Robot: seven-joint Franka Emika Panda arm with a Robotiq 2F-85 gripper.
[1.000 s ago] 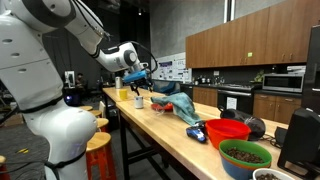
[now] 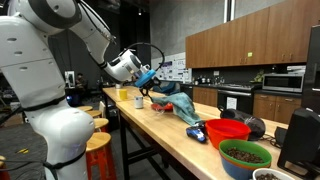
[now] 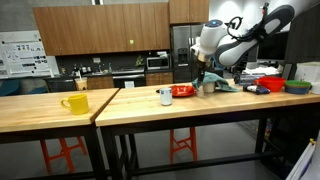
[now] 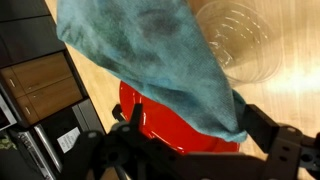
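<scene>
A teal cloth (image 2: 182,104) lies bunched on the table, draped over other things. In the wrist view the cloth (image 4: 165,60) runs from the upper left to the lower middle, covering part of a red plate (image 4: 160,122) and the edge of a clear round container (image 4: 240,40). Above the cloth hangs my gripper, its fingers spread wide to either side of the cloth's lower part. Nothing is held between them. Part of the plate is hidden by the cloth and the gripper.
A white mug (image 3: 166,96) stands beside the cloth, and a yellow mug (image 3: 75,104) is farther off. Toward the other end are a red bowl (image 2: 226,131) and a green container (image 2: 245,156). Bare tabletop (image 2: 170,126) shows along the near edge.
In exterior view 1 my arm has swung to the right, bringing the gripper from near the white mug toward the cloth. The cloth and the dishes look unmoved.
</scene>
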